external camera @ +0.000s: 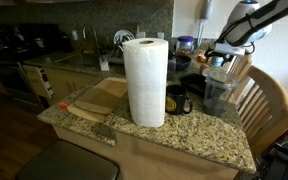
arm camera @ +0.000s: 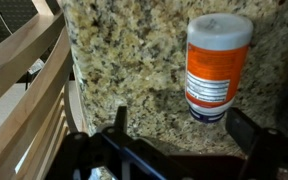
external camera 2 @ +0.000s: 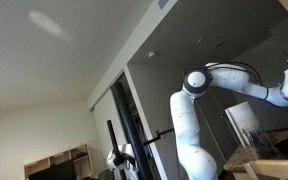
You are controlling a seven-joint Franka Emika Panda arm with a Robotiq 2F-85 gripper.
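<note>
An orange bottle with a white cap (arm camera: 214, 72) stands on the speckled granite counter (arm camera: 129, 60) in the wrist view. My gripper is open, its two dark fingers wide apart along the lower part of that view. The bottle lies beyond the fingertips, toward the right finger (arm camera: 246, 130), and nothing shows between the fingers. In exterior view 1 the gripper (external camera: 225, 50) is small, above the far right end of the counter. The white arm (external camera 2: 188, 125) bends over the counter in exterior view 2.
A clear container (external camera: 219, 88), a black mug (external camera: 177, 99) and a paper towel roll (external camera: 146, 82) stand on the counter. A wooden chair (external camera: 268, 98) is close by on the right. The front right of the counter is bare.
</note>
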